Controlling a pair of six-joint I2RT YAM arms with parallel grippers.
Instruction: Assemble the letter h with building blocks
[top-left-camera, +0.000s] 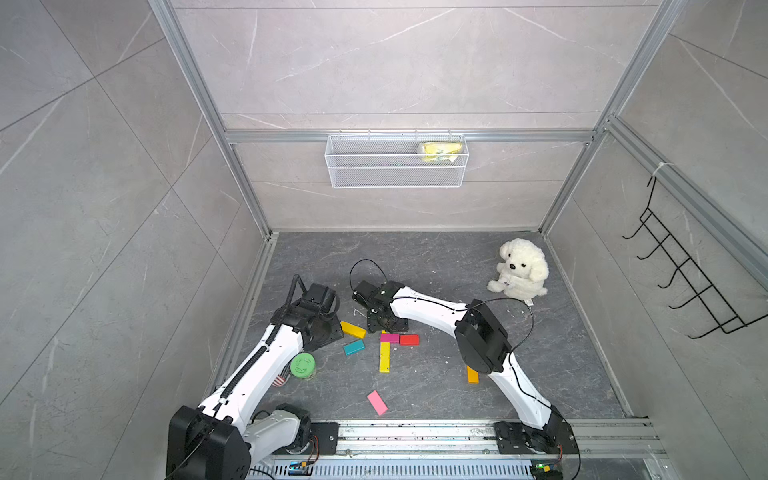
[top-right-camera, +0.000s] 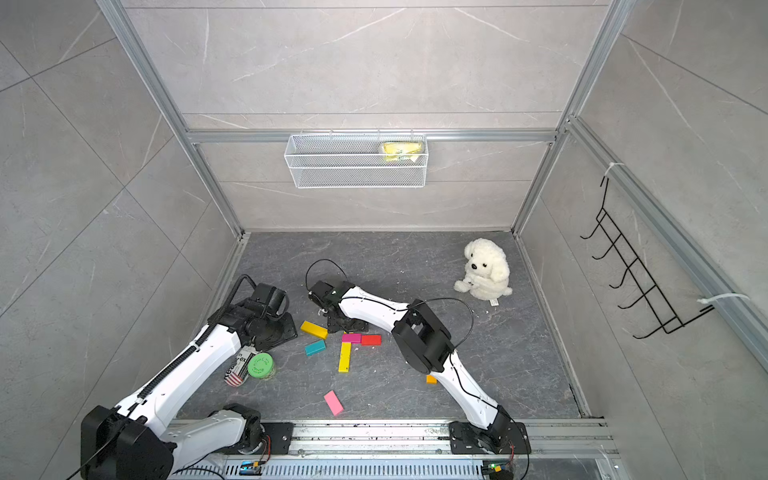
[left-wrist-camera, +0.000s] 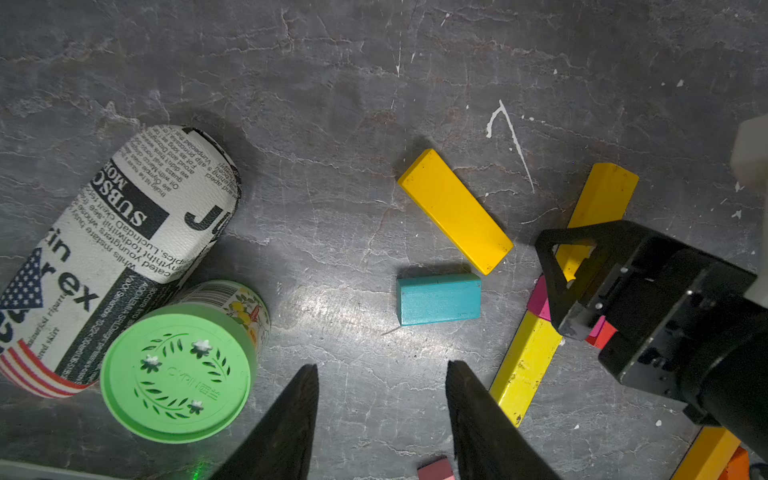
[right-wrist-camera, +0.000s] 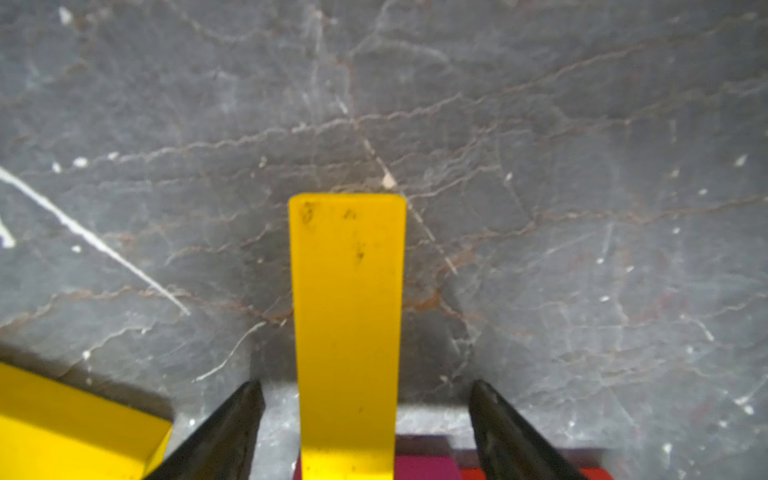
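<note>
A yellow block (right-wrist-camera: 348, 320) lies lengthwise between the parted fingers of my right gripper, with gaps showing on both sides. Its near end meets the magenta block (top-left-camera: 389, 338). To the right of the magenta one is a red block (top-left-camera: 409, 339), and a second long yellow block (top-left-camera: 384, 357) runs from it toward the front. Loose on the floor are a third yellow block (left-wrist-camera: 456, 211), a teal block (left-wrist-camera: 439, 299) and a pink block (top-left-camera: 377, 402). Over bare floor, my left gripper is open and empty.
Left of the blocks stand a green-lidded can (left-wrist-camera: 180, 372) and a printed fabric case (left-wrist-camera: 120, 256). An orange block (top-left-camera: 473, 375) is partly under the right arm. A white plush dog (top-left-camera: 521, 270) sits at the back right. The rear floor is largely clear.
</note>
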